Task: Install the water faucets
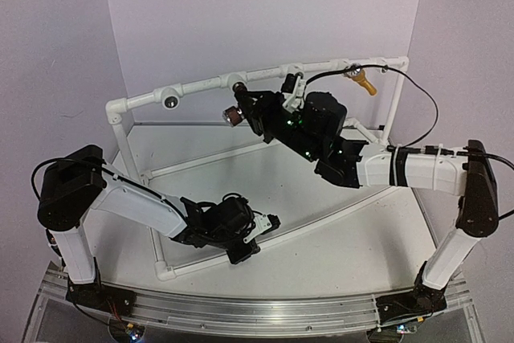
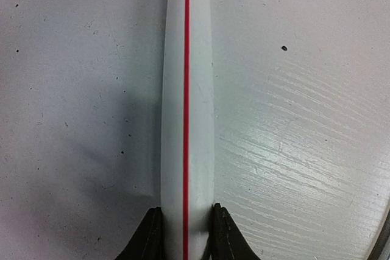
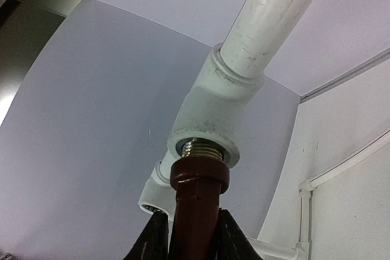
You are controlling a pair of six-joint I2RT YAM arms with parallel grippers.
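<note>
A brown faucet (image 3: 196, 196) fills the lower middle of the right wrist view, with my right gripper shut on its body. Its brass threads (image 3: 202, 148) show at the mouth of a white tee (image 3: 210, 111) on the upper pipe; part of them is still visible, and how deep they sit is hidden. From above, the faucet's brown end (image 1: 233, 116) sticks out beside the black fingers. My left gripper is shut on the white lower front pipe (image 2: 198, 89), one finger against each side. A yellow-handled faucet (image 1: 364, 80) hangs from the upper pipe at right.
An empty tee opening (image 1: 170, 102) faces out at the upper pipe's left end, and another small opening (image 1: 385, 69) lies near its right end. The black cable (image 1: 434, 110) loops beside the right arm. Bare board (image 1: 345, 238) lies in front.
</note>
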